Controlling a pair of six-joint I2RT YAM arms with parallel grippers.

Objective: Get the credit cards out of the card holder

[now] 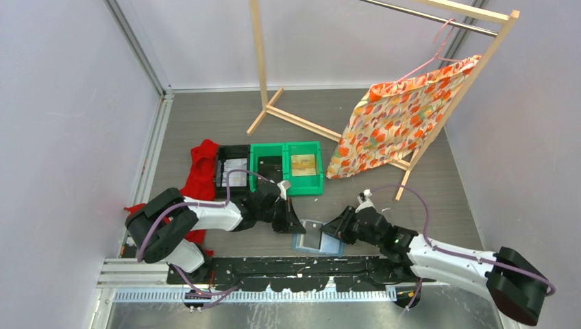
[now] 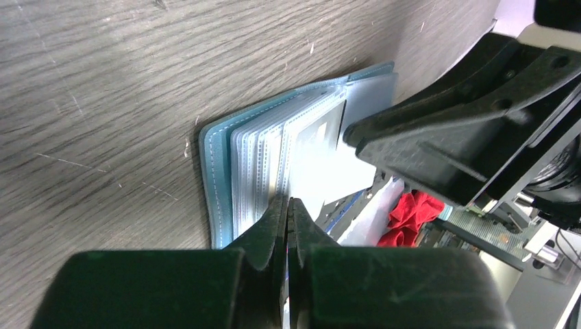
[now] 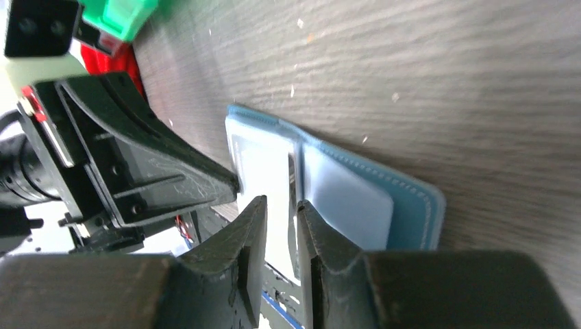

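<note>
The blue card holder (image 1: 334,245) lies spread on the table near the front edge, between my two arms. In the left wrist view its clear sleeves (image 2: 257,171) are stacked in layers, with a pale card (image 2: 315,157) showing in them. My left gripper is shut at the sleeves' edge, nothing visible between its fingers. My right gripper is part open over the holder, its fingertips apart at the dark-edged slot of a pale sleeve (image 3: 264,161). Whether a card edge lies between them is hard to tell.
Behind the left arm stand green trays (image 1: 314,145) and a black tray (image 1: 220,154), with flat cards inside. A red cloth (image 1: 200,171) lies at left. The wooden rack with a patterned cloth (image 1: 404,116) occupies the back right.
</note>
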